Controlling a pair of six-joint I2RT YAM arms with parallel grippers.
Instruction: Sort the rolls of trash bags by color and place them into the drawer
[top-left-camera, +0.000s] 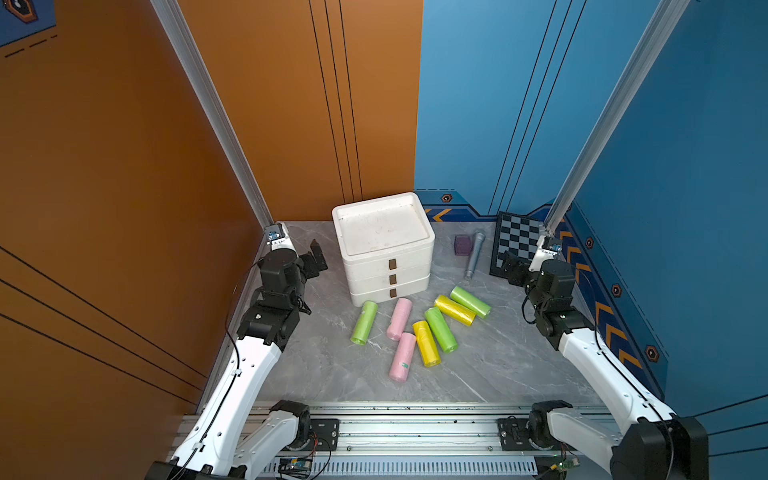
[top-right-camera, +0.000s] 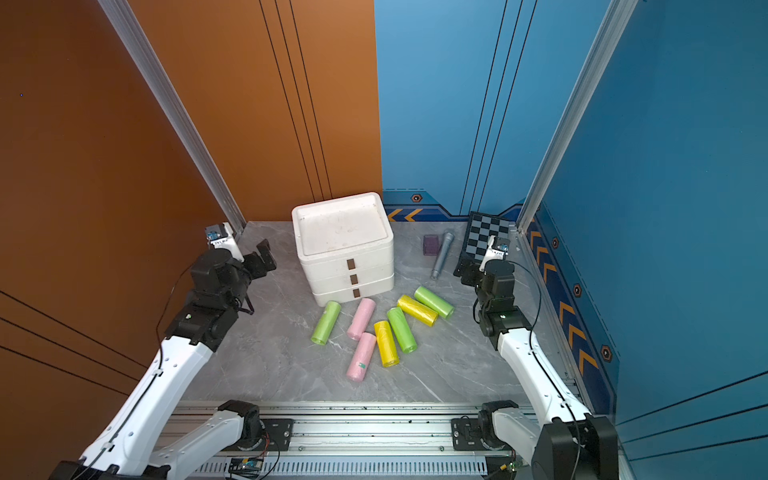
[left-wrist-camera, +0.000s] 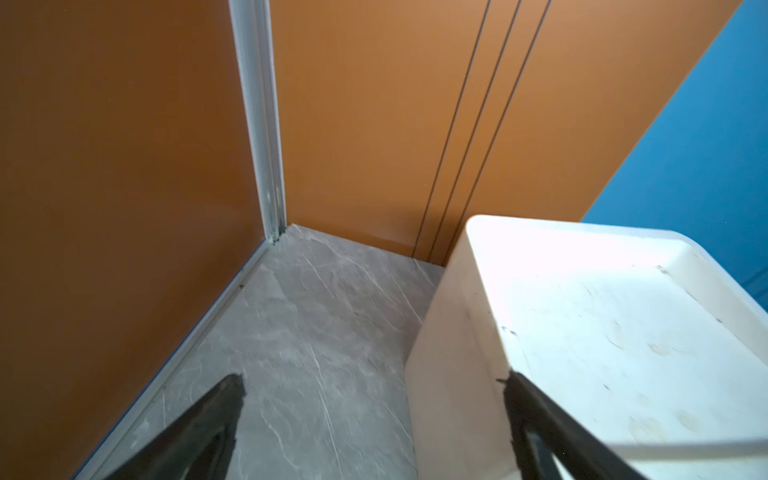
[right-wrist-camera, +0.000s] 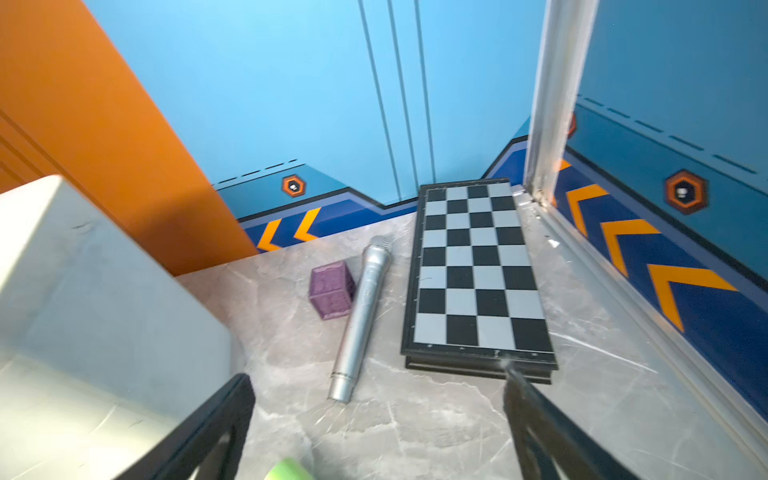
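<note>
A white drawer unit (top-left-camera: 382, 248) with three shut drawers stands at the back centre. In front of it lie loose rolls: green (top-left-camera: 363, 323); pink (top-left-camera: 399, 318); yellow (top-left-camera: 426, 343). My left gripper (top-left-camera: 317, 249) is raised left of the unit; in the left wrist view its open fingers (left-wrist-camera: 204, 428) frame empty space beside the unit's top. My right gripper (top-left-camera: 510, 268) is open with nothing between its fingers, over the right side near the chessboard.
A purple cube (right-wrist-camera: 331, 290), a silver microphone (right-wrist-camera: 357, 324) and a chessboard (right-wrist-camera: 473, 264) lie at the back right. The table (top-left-camera: 312, 360) is bare at the left front and right front. Walls close in both sides and the back.
</note>
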